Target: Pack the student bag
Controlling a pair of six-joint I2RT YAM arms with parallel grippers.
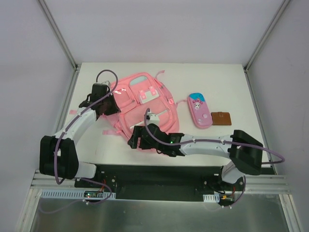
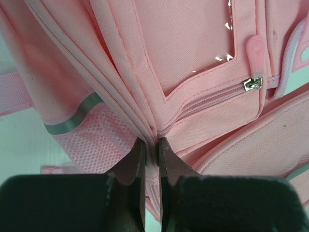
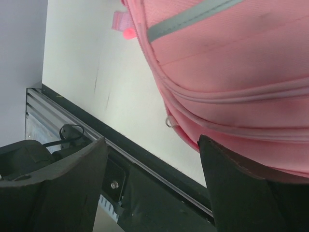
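Observation:
The pink student bag point(image 1: 147, 106) lies flat on the white table. My left gripper is shut on a folded, piped edge of the bag, beside a zipped pocket with a clear window point(image 2: 188, 43). My right gripper is open at the front part of the bag point(image 3: 231, 67), its fingers near the front edge with table showing between them. A pink pencil case point(image 1: 200, 110) with a blue top and cartoon face lies right of the bag, with a brown rectangular item point(image 1: 220, 118) further right.
The white table point(image 1: 224, 82) is bare at the back right. Its front edge, with a dark strip point(image 1: 154, 174) and metal rail, lies just beyond the right gripper. Grey walls stand around the sides and back.

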